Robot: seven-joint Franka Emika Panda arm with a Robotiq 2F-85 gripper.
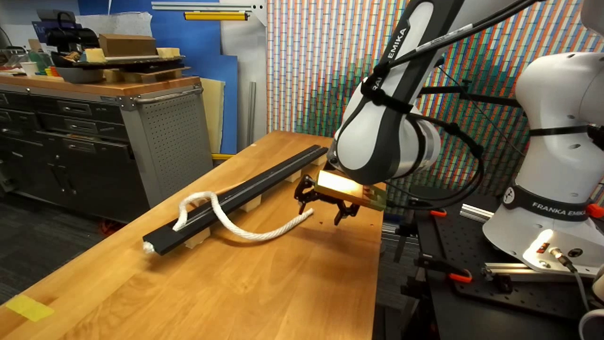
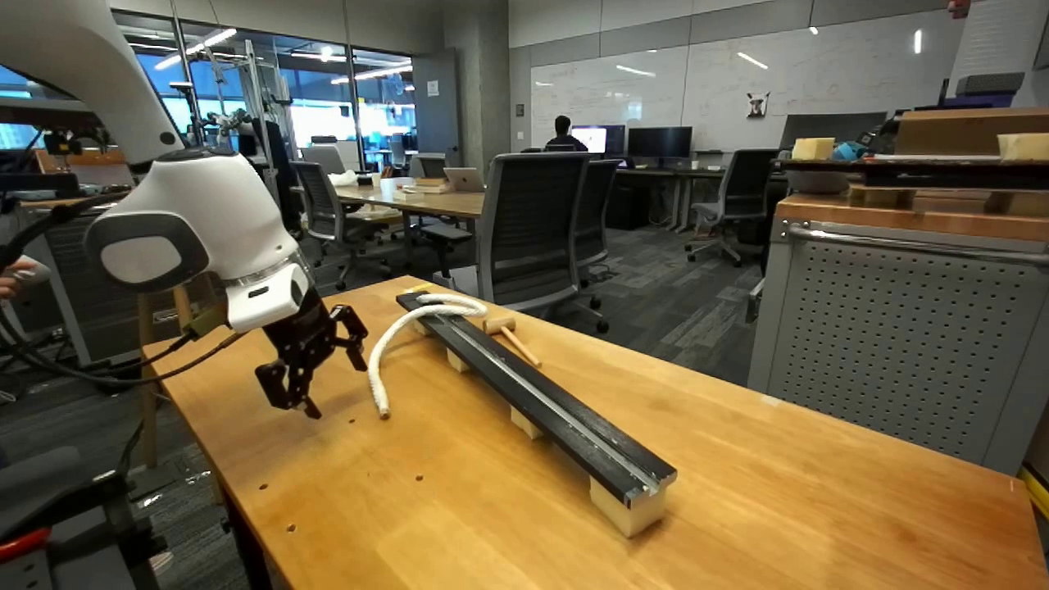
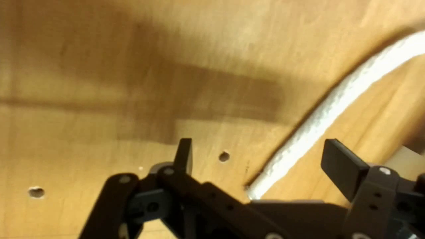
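Observation:
A white rope [image 1: 262, 234] loops from the near end of a black grooved rail [image 1: 247, 195] down onto the wooden table. Its loose end [image 2: 383, 405] lies on the tabletop, apart from the rail. My gripper [image 1: 320, 216] hangs over the table near that loose end, its fingers spread with nothing held. From the wrist, the rope [image 3: 314, 124] runs diagonally below the open fingers, and its tip shows between the two fingers. The gripper [image 2: 334, 393] appears above the tabletop and to one side of the rope.
Pale blocks [image 2: 629, 508] prop the rail above the table [image 2: 806, 462]. A wooden mallet [image 2: 513, 341] lies on the rail's far side in exterior view 2. Yellow tape [image 1: 29, 306] marks a table corner. The wide tabletop in front of the rope is bare.

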